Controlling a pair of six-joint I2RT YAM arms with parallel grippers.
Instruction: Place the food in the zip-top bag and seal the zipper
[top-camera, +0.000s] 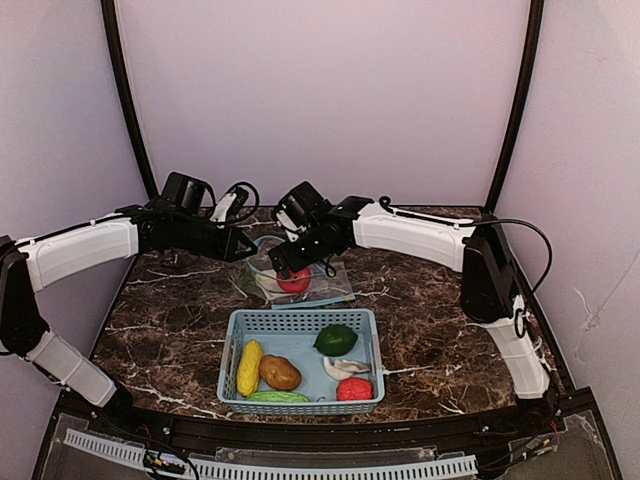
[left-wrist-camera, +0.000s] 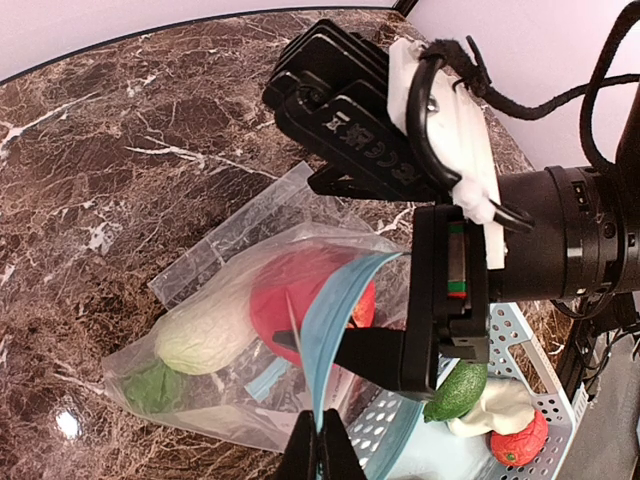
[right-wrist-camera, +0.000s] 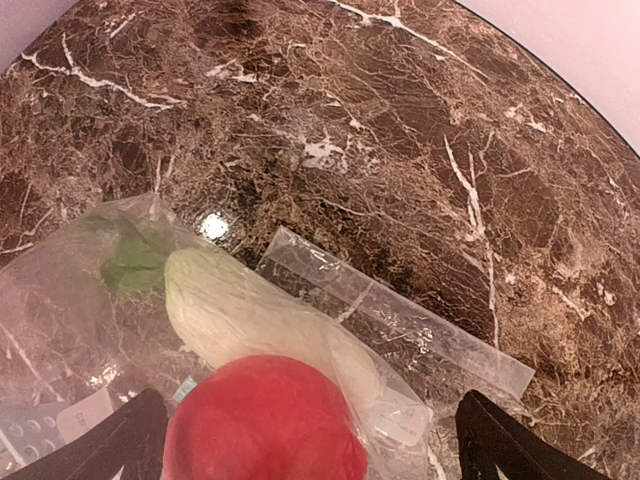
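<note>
The clear zip bag (left-wrist-camera: 225, 405) lies on the table with its blue-rimmed mouth raised. Inside it rest a red fruit (right-wrist-camera: 265, 425) and a pale vegetable (right-wrist-camera: 245, 310) with a green leafy end. My left gripper is shut on the bag's blue zipper rim (left-wrist-camera: 335, 310), holding it up. My right gripper is open above the bag mouth, beside the red fruit, gripping nothing. In the left wrist view its body hides part of the rim.
A light blue basket (top-camera: 300, 322) stands in front of the bag with a yellow squash (top-camera: 249, 368), a brown potato (top-camera: 280, 373), a dark green avocado (top-camera: 336, 340), and other food. The two grippers are close together. Marble table to the right is clear.
</note>
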